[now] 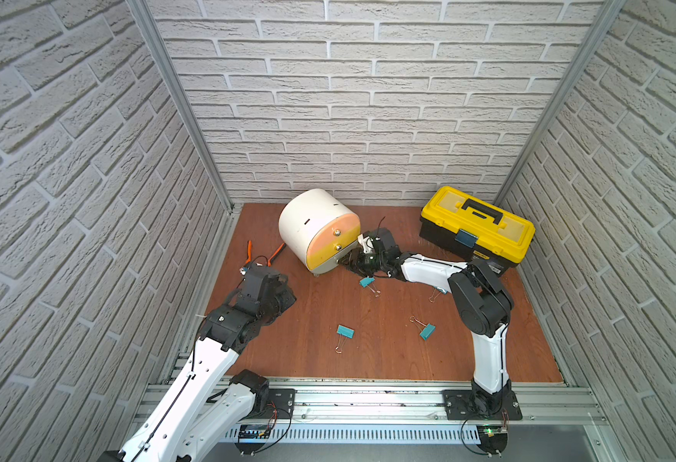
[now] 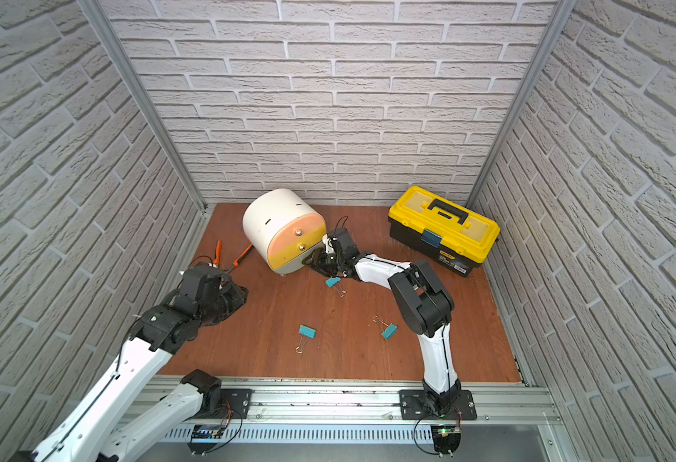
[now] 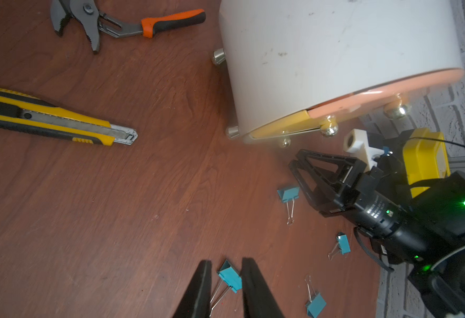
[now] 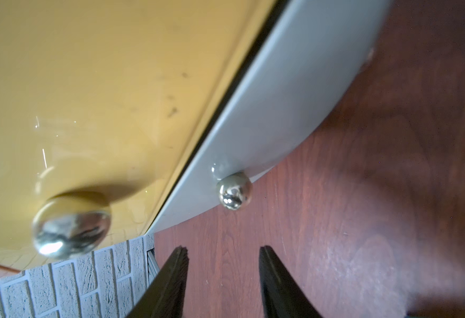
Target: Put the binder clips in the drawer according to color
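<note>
The white drum-shaped drawer unit (image 1: 311, 223) has pink, yellow (image 4: 110, 95) and grey (image 4: 274, 100) drawer fronts, all shut, with round metal knobs. In the right wrist view my right gripper is open and empty, just short of the grey drawer's knob (image 4: 234, 191). My left gripper hangs high at the left with a gap between its fingers and nothing held. Teal binder clips lie on the table: one near the drawers (image 1: 367, 282), one at front middle (image 1: 345, 332), one at front right (image 1: 427, 332), and one farther right (image 3: 343, 243), mostly covered by my right arm from above.
A yellow and black toolbox (image 1: 476, 223) stands at the back right. Orange-handled pliers (image 3: 174, 22) and a yellow utility knife (image 3: 52, 117) lie left of the drawer unit. The table (image 1: 307, 312) with the teal binder clips on it spreads across the front middle.
</note>
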